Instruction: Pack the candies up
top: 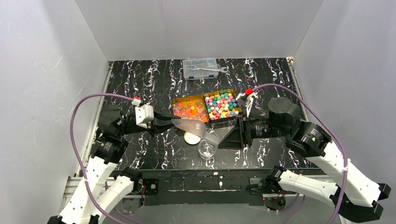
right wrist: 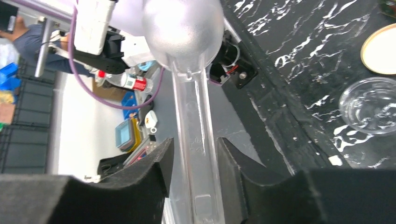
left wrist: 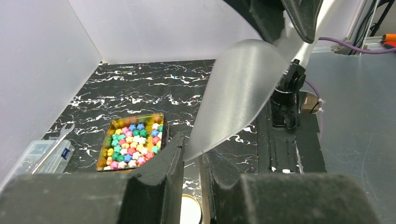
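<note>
A frosted clear scoop [top: 189, 126] hangs level between the two grippers above the table. Its bowl's lip sits between the fingers of my left gripper, which are still part open around it. The scoop's handle [right wrist: 195, 126] runs between the fingers of my right gripper, with narrow gaps showing beside it. Below stands a round clear jar [top: 207, 149], and a pale lid [top: 192, 138] lies next to it. Orange candies [top: 190, 109] fill one tray; multicoloured star candies [top: 222, 105] fill the adjoining one.
Toward the back lies a clear plastic case [top: 201, 63] with a wrench [top: 208, 69] on it. The marbled table is free at the back left and back right. A dark rail [top: 201, 179] runs along the front edge.
</note>
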